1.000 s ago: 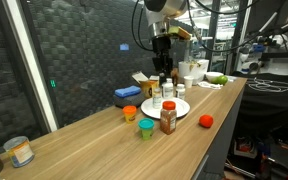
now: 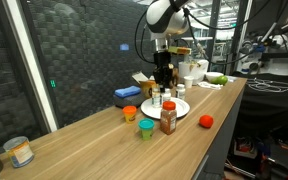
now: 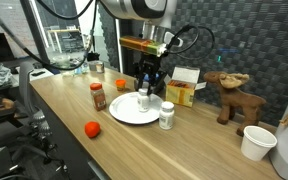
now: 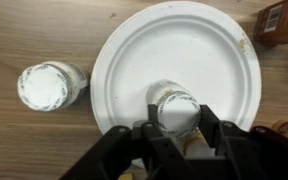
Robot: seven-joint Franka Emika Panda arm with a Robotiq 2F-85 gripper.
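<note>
On the white plate (image 4: 124, 65) stands a small white-capped bottle (image 4: 177, 112), and my gripper is shut around its top from above. From the side, that bottle (image 3: 144, 100) rests upright on the plate (image 3: 129, 113), with the dark fingers just at its cap. A second white-capped bottle (image 4: 46, 87) stands on the wooden table, outside the plate's rim; the other side view shows this bottle (image 3: 166, 116) too. The arm hides part of the plate in the wrist view.
A brown jar with a red lid (image 2: 169, 117), a red ball-like object (image 2: 206, 121) and a teal cup (image 2: 146, 128) stand in front of the plate. Behind are a cardboard box (image 3: 182, 86) and a toy deer (image 3: 236, 100). The table's left stretch (image 2: 79, 150) is mostly clear.
My gripper has come down over the plate, lowering the bottle in its fingers onto it. The other objects have stayed in place.
</note>
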